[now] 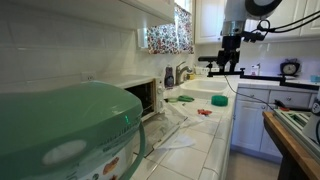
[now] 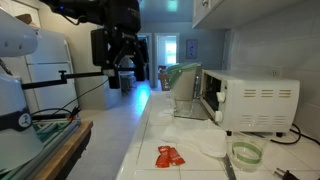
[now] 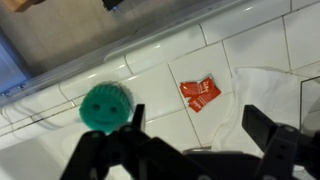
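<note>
My gripper is open above the tiled counter, its two dark fingers apart with nothing between them. Seen from the side, the gripper (image 1: 228,65) hangs clear of the counter. Below it in the wrist view lies a small red packet (image 3: 200,93), flat on the white tiles; it looks like one or two pieces. Left of the packet is a round green object (image 3: 106,107) with a ridged edge, near the counter's edge. A crumpled white cloth or plastic sheet (image 3: 258,95) lies right of the packet, partly behind a finger.
A white toaster oven (image 2: 250,104) stands against the wall, with a clear, green-tinted container (image 2: 246,151) beside it. A large green bin (image 1: 65,125) fills the near left of exterior view 1. Bare tiles (image 2: 140,150) surround the red packet.
</note>
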